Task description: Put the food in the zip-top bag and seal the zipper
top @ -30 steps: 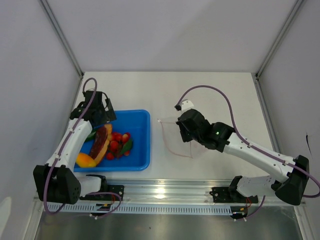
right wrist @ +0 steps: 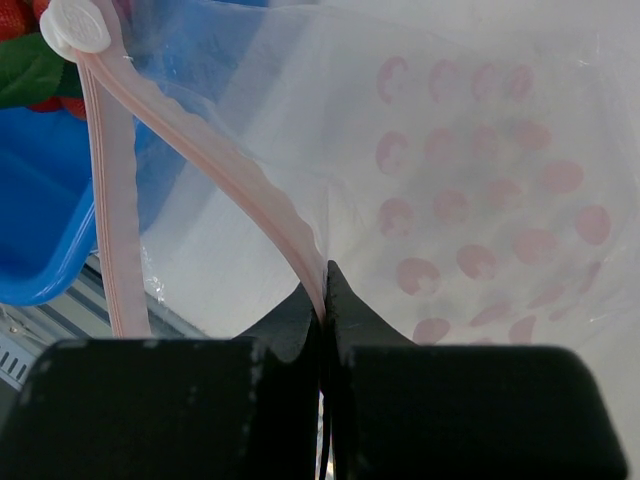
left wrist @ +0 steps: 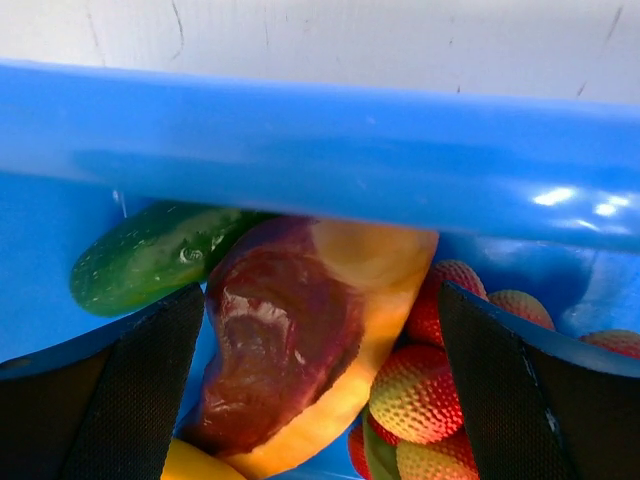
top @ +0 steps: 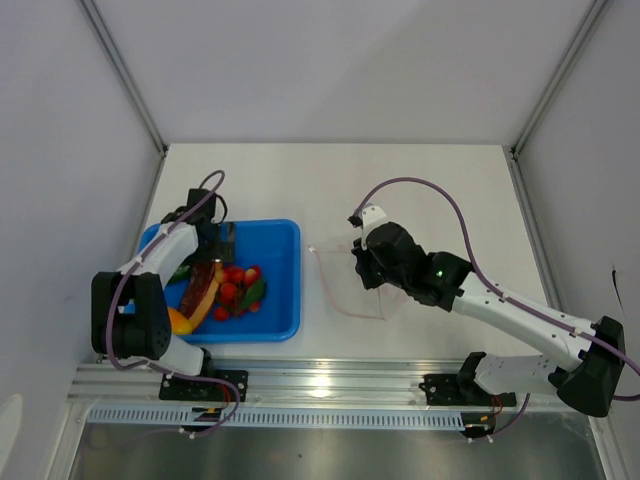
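In the blue tray (top: 290, 290) at the left lie a brown meat-like piece with a tan edge (left wrist: 290, 330), a green cucumber-like piece (left wrist: 150, 255), red strawberries (left wrist: 415, 395) and a yellow-orange fruit (top: 179, 321). My left gripper is open above the meat piece, one finger on each side of it in the left wrist view, nothing held. My right gripper is shut on the pinkish zipper edge of the clear zip top bag (right wrist: 270, 270). The bag's mouth gapes, with a white slider (right wrist: 75, 25) at its corner.
A green leaf (top: 254, 292) lies among the strawberries. The tray's raised rim (left wrist: 320, 140) crosses close in the left wrist view. White table (top: 280, 180) behind the tray and bag is bare.
My left gripper has come lower and forward over the tray, its fingers now over the meat piece. The right arm and the bag have shifted only slightly.
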